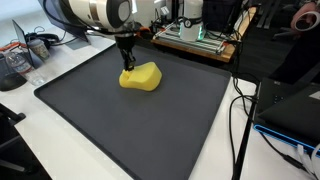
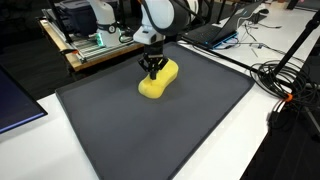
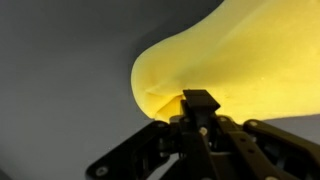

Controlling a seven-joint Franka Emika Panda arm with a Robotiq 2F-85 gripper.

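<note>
A yellow soft-looking piece, perhaps folded cloth, lies on the dark mat in front of the robot's base. In exterior view 2 the yellow piece shows as a long rounded shape. My gripper is down at its left end in exterior view 1. Seen from the wrist, the gripper is shut with a pinched fold of the yellow material at its fingertips. The rest of the piece spreads out beneath and beyond the fingers, and its far end runs out of the frame.
The dark mat is otherwise bare, with free room in front and to both sides. Cables hang along its right edge in exterior view 1. A wooden-edged table with clutter stands behind.
</note>
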